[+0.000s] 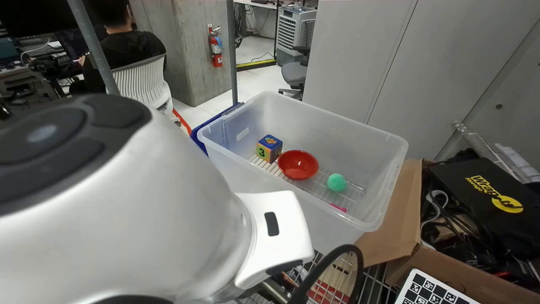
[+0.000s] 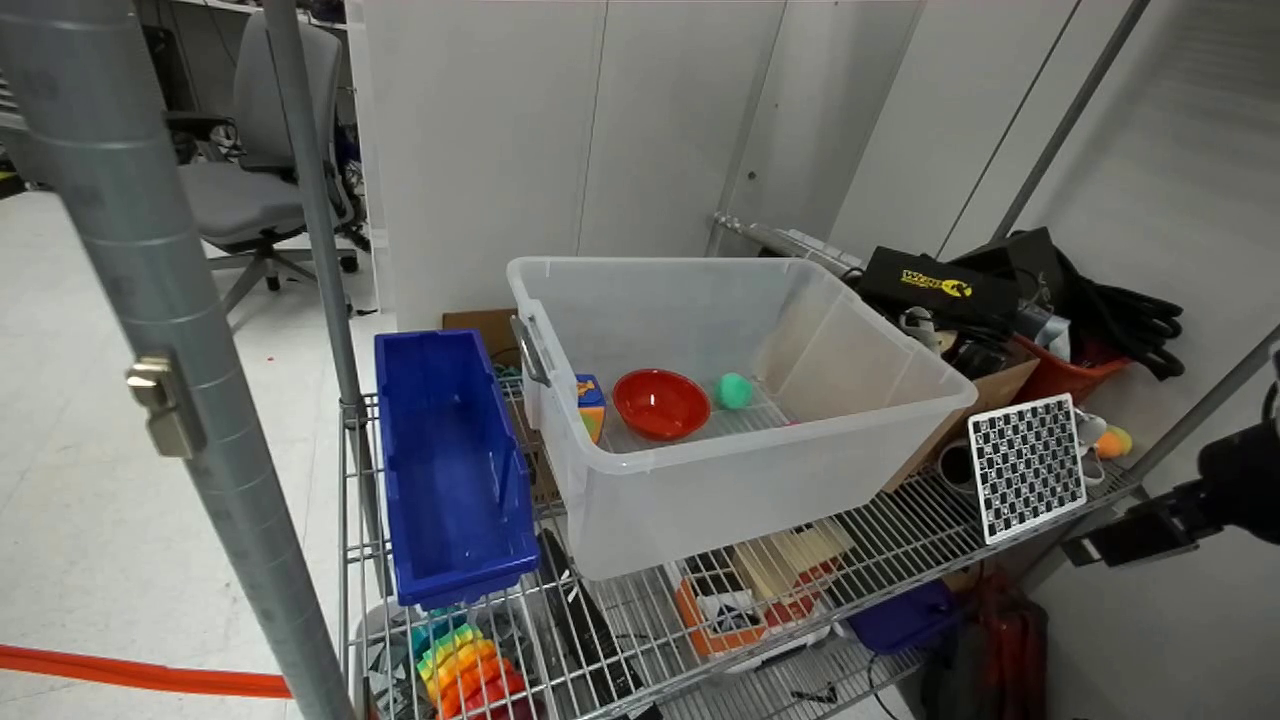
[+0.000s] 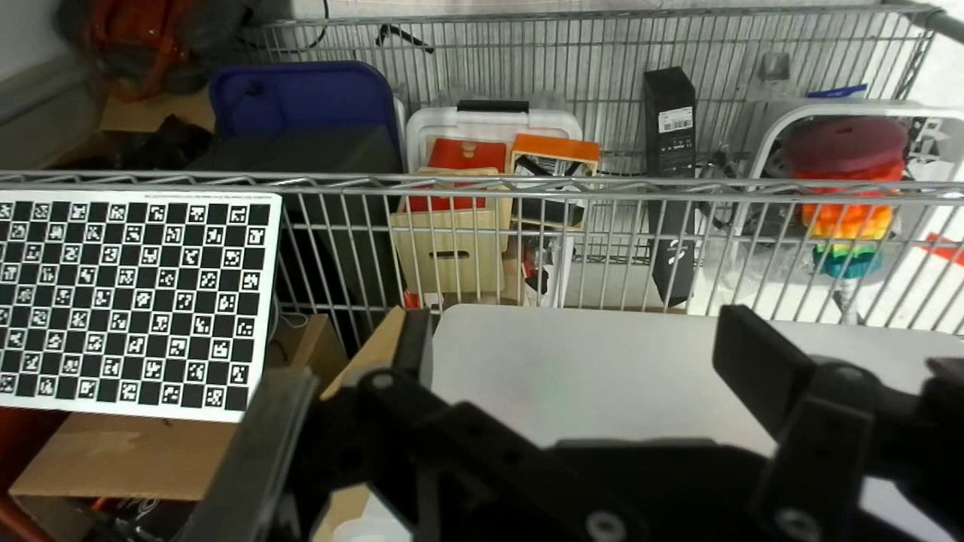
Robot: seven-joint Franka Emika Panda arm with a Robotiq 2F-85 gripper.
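Note:
In the wrist view my gripper is open, its two black fingers [image 3: 761, 366] wide apart with the pale bin wall and the wire shelf beyond. Part of a black finger reaches in at the right edge of exterior view 2, outside the bin. The large translucent bin [image 2: 720, 504] stands on a wire shelf. Inside it are a red bowl [image 1: 298, 165], a green ball [image 1: 336, 182], a colourful block with a 3 [image 1: 268, 148] and a small pink item [image 1: 338, 207], mostly hidden by the wall. In exterior view 1 the arm hides the gripper.
A blue tray [image 2: 450, 468] sits left of the bin. On the right are a cardboard box [image 1: 400, 218] of cables and black cases, and a checkered board [image 2: 1028, 466] leaning near the shelf edge. A grey post [image 2: 180, 324] rises at the left.

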